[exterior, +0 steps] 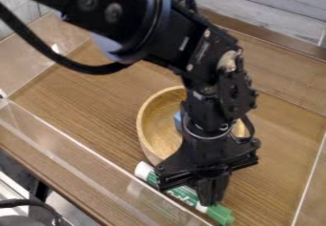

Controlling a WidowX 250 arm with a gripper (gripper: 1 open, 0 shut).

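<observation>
My gripper [209, 188] is low at the front of the wooden table, its fingertips over a green-and-white tube-like object [216, 214] that lies diagonally along the near edge; the gripper is shut, and whether it touches that object is unclear. Behind the gripper sits a tan bowl [154, 123] with something blue inside, largely hidden by the arm.
Bare tabletop [83, 96] spreads to the left and right of the bowl. A clear rim or panel runs diagonally along the near left edge, with a dark cable at bottom left. A pale wall stands at the back.
</observation>
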